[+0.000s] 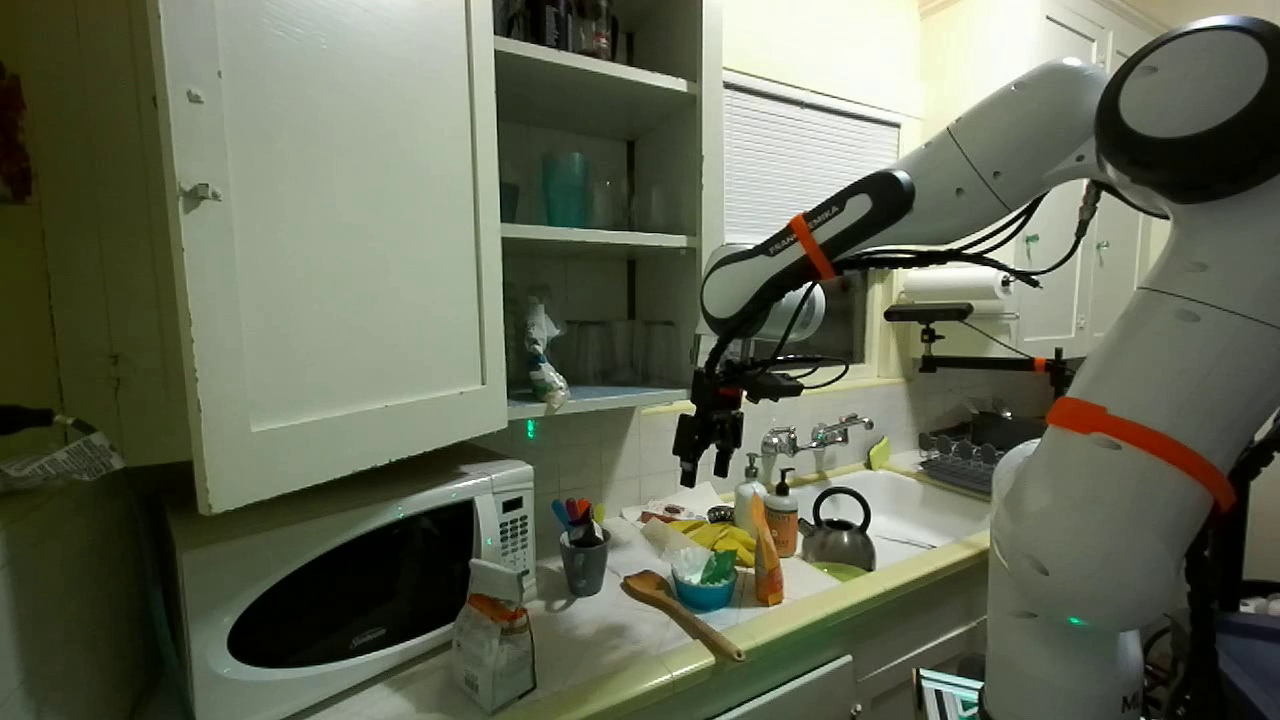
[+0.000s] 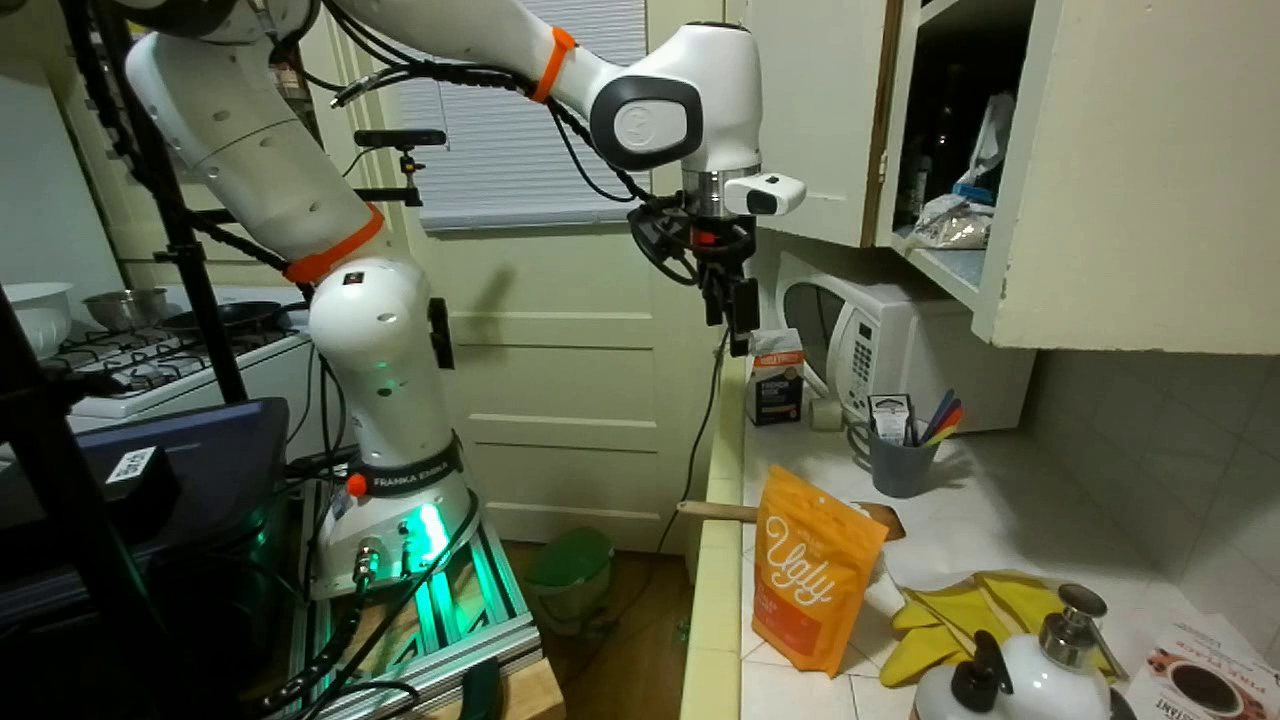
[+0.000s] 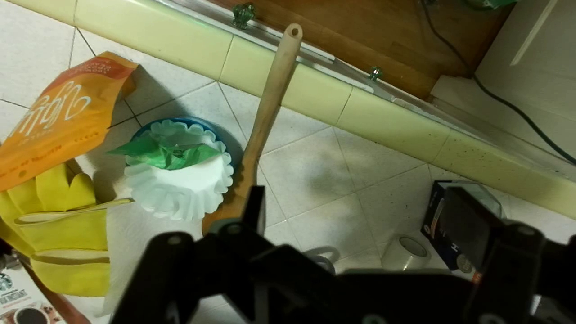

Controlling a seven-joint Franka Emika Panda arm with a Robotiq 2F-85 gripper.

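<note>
My gripper hangs above the counter, open, with its fingertips pointing down and a wide gap between them in the wrist view. Nothing sits between the fingers. Below it, a wooden spatula lies across the counter with its handle over the front edge. Beside the spatula stands a blue bowl holding white fluted paper liners and a green wrapper. An orange pouch stands close to the bowl, and yellow rubber gloves lie behind. The bowl is hidden in exterior view 2.
A grey cup of pens stands by the white microwave, with a coffee bag in front. The cabinet door hangs open. Soap bottles and a kettle are near the sink. Bare tile lies right of the spatula.
</note>
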